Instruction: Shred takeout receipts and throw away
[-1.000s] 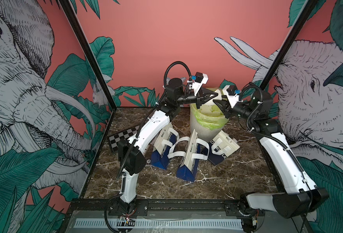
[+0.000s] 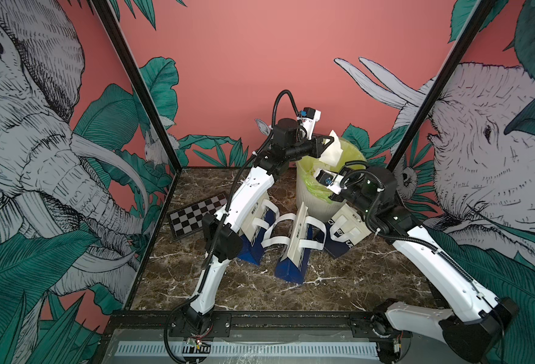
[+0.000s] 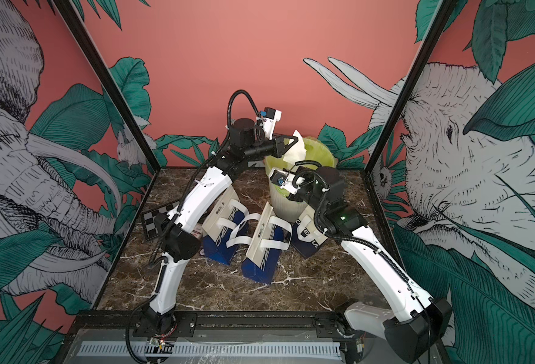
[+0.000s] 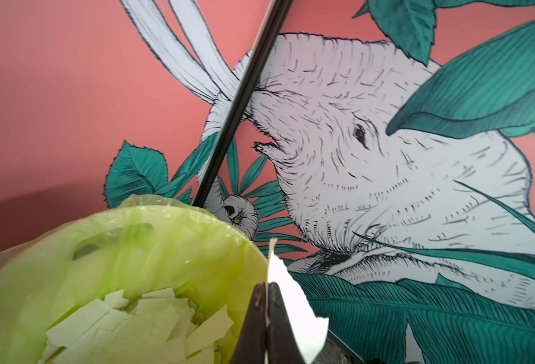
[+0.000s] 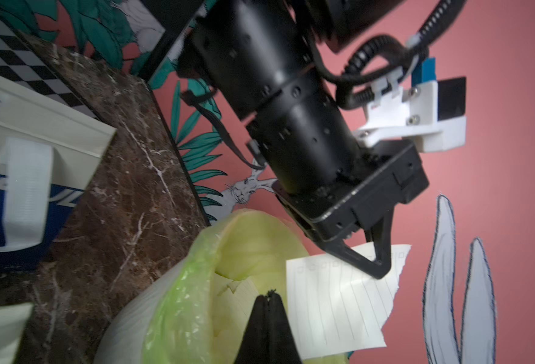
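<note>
A torn-edged white receipt piece (image 5: pixel 337 306) hangs over the bin, with my left gripper shut on it. In the left wrist view, the paper (image 4: pixel 294 303) sticks out past those fingers on the right. My right gripper is shut with nothing between its fingertips; the receipt lies beside them, outside, on the right of that view. The round bin (image 2: pixel 317 206) has a yellow-green liner (image 4: pixel 158 236). Several torn paper scraps (image 4: pixel 131 324) lie inside it. From the top views, the right arm hides the right gripper's fingertips.
Several blue-and-cream paper bags (image 2: pixel 291 261) with white handles stand in front of the bin. A checkered board (image 2: pixel 194 216) lies at the left. The front strip of the marble table (image 2: pixel 219 291) is clear.
The fingers of my right gripper closed without catching the receipt piece that my left gripper holds over the bin. My right gripper has swung left and toward the front, away from the left one, and its wrist has turned. The left gripper has shifted only slightly. More of the receipt shows now.
</note>
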